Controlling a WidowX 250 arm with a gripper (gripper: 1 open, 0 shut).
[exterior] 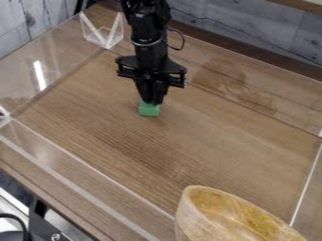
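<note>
My black gripper [151,91] hangs from the top centre of the camera view, low over the wooden table [164,169]. A small green block [150,109] is at its fingertips, touching the table or very close to it. The dark fingers blend together, so whether they are shut on the block cannot be told.
A large pale yellow bowl [214,216] lies at the near right. Clear plastic pieces stand at the left edge and back left. The middle and right of the table are otherwise bare. A wall runs along the back right.
</note>
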